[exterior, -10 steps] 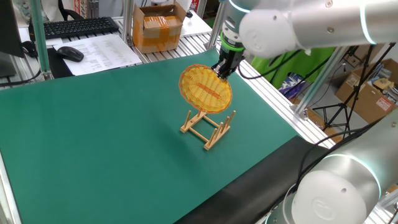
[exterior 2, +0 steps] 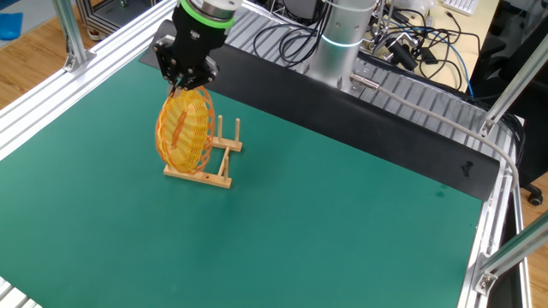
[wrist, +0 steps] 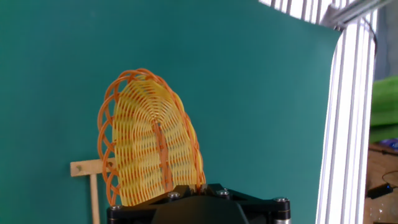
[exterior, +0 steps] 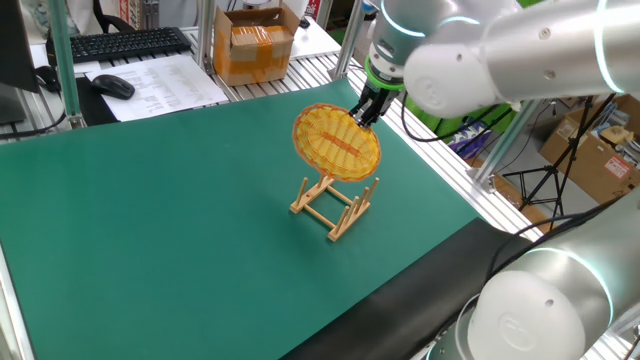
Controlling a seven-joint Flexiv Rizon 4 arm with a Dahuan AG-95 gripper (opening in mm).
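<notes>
An oval woven basket [exterior: 337, 143], yellow with an orange rim and an orange stripe, is held on edge by my gripper [exterior: 362, 117]. In the second exterior view my gripper [exterior 2: 178, 86] is shut on the upper rim of the basket [exterior 2: 181, 133]. Below it stands a light wooden rack [exterior: 322, 208] with upright pegs. The basket overlaps the rack in every view; whether they touch, I cannot tell. The wrist view has the basket [wrist: 149, 143] tilted, its rim running down to my gripper, with one end of the rack [wrist: 87, 168] showing at left.
Green matting [exterior: 150, 220] lies bare to the left of the rack. At the back are a cardboard box [exterior: 254, 45], paper sheets [exterior: 165, 85] and a mouse [exterior: 113, 87]. A black strip [exterior 2: 342, 133] runs along the robot's base side.
My gripper and the basket have shifted slightly to the right in the first exterior view. The rack has stayed in place, and the grip on the basket looks the same.
</notes>
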